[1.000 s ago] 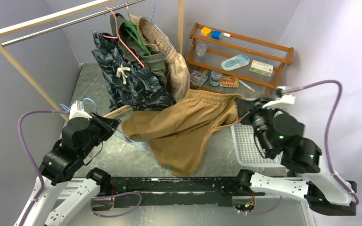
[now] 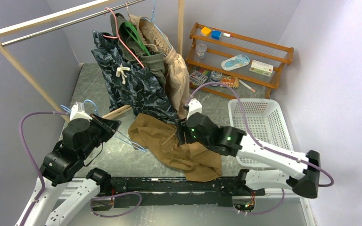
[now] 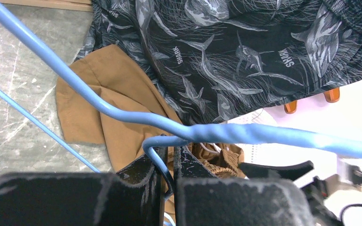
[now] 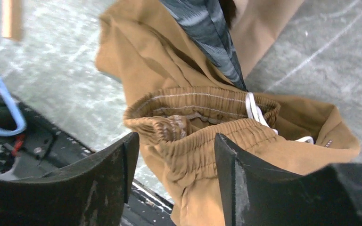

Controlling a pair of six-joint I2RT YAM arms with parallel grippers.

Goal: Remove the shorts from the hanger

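Brown shorts point(image 2: 179, 160) lie crumpled on the grey floor, their gathered waistband point(image 4: 188, 146) under my right gripper point(image 2: 184, 129), whose fingers stand apart over it in the right wrist view. My left gripper point(image 2: 111, 127) is shut on a blue wire hanger point(image 3: 226, 134), which is free of the shorts in the left wrist view. Patterned dark shorts point(image 2: 132, 89) hang from the rack beside green and beige garments.
A wooden rack point(image 2: 37, 21) holds the hanging clothes at the back left. A shelf point(image 2: 283, 61) with small items stands at the back right, and a white basket point(image 2: 278, 127) is right of the shorts.
My right arm has swung down and left, and the brown shorts it held up near the basket now lie bunched on the floor. The left arm has barely moved.
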